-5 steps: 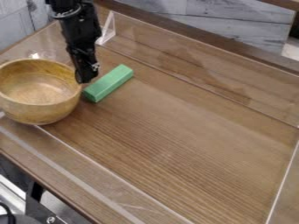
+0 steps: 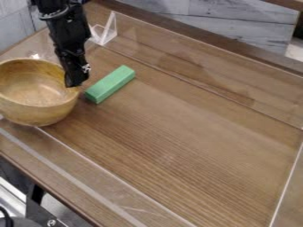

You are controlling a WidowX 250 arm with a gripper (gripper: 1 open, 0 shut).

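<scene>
The black gripper (image 2: 71, 72) comes in from the upper left and hangs at the back rim of a large tan bowl (image 2: 37, 103) on the left of the table. It looks shut; whether anything thin is between its fingers is too small to tell. A green block (image 2: 110, 84) lies on the table just to the right of the bowl and gripper.
A clear plastic object (image 2: 102, 28) stands at the back left, behind the gripper. A grey marbled wall (image 2: 236, 22) runs along the back. The wooden table (image 2: 201, 133) is clear across the middle and right.
The gripper has shifted slightly to the left over the last second. The bowl and green block look almost unmoved.
</scene>
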